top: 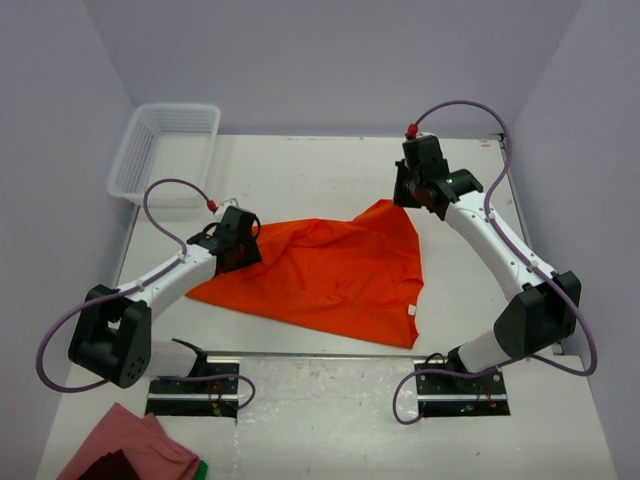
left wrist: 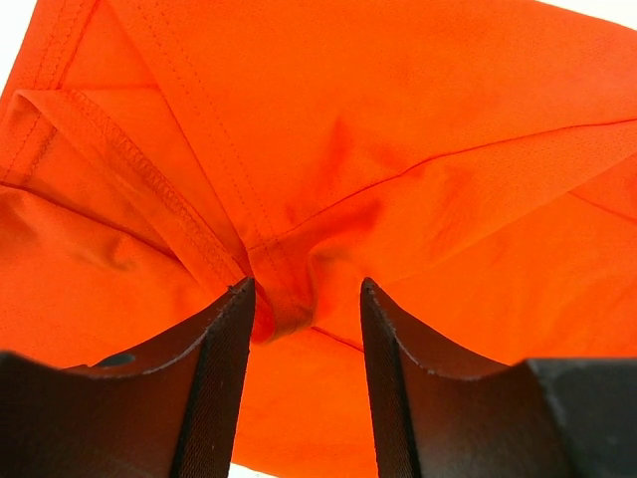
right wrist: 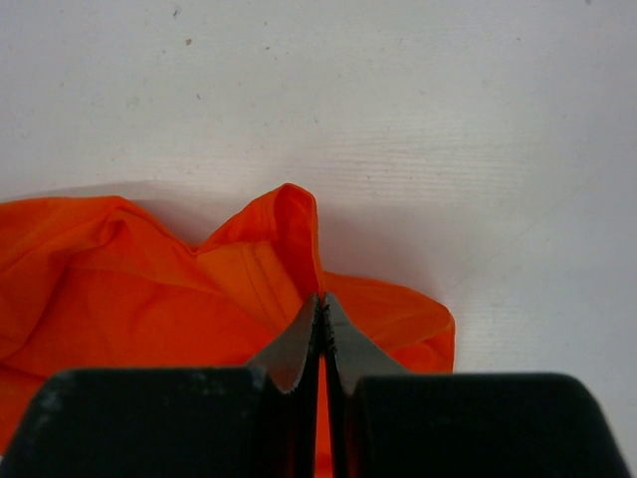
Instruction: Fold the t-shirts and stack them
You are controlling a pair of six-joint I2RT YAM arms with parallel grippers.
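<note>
An orange-red t-shirt lies spread and rumpled across the middle of the table. Over its left part, my left gripper is open. Between and beyond those fingers is a folded hem or sleeve edge, with nothing clasped. At the shirt's far right corner, my right gripper is shut, with a raised fold of the shirt running into its fingertips. Part of the shirt's left side is hidden under the left arm in the top view.
A white basket stands at the back left. Pinkish-red cloth lies at the bottom left, off the main table area. Bare table shows behind the shirt and at its right.
</note>
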